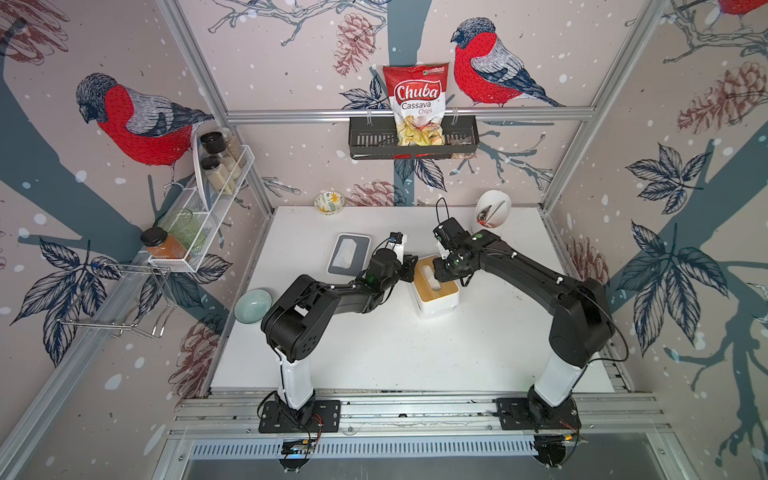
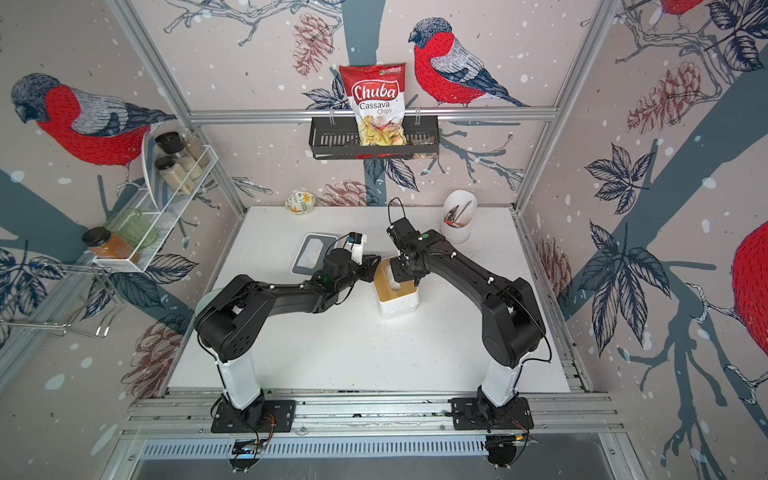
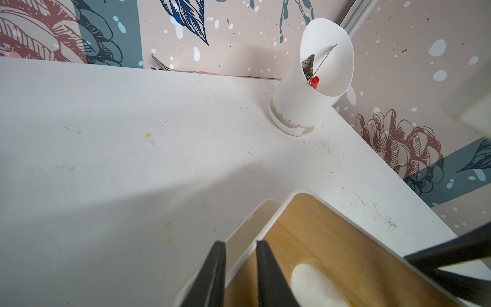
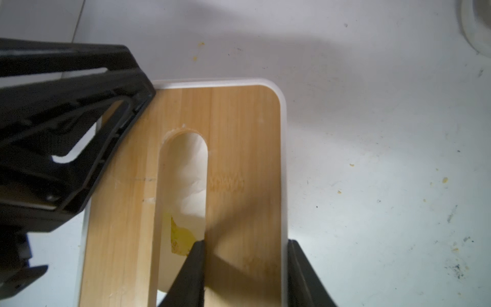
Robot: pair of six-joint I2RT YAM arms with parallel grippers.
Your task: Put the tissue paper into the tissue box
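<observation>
The tissue box (image 1: 437,305) is white with a wooden lid (image 4: 240,153), and it stands mid-table, slightly turned. Through the lid's long slot, white tissue paper (image 4: 189,197) with a yellow patch shows inside. My right gripper is shut on the strip of lid between slot and outer edge, one finger in the slot and one outside. At the box's opposite edge, my left gripper is partly open, its narrow gap in line with the box's rim; contact there cannot be told. Both arms partly hide the box from above.
A grey tray (image 1: 333,264) with a white item lies behind the left arm. There is a white utensil holder (image 3: 291,102) at back right, a patterned bowl (image 1: 329,202) at back left and a green bowl (image 1: 253,305) at left. The front table is clear.
</observation>
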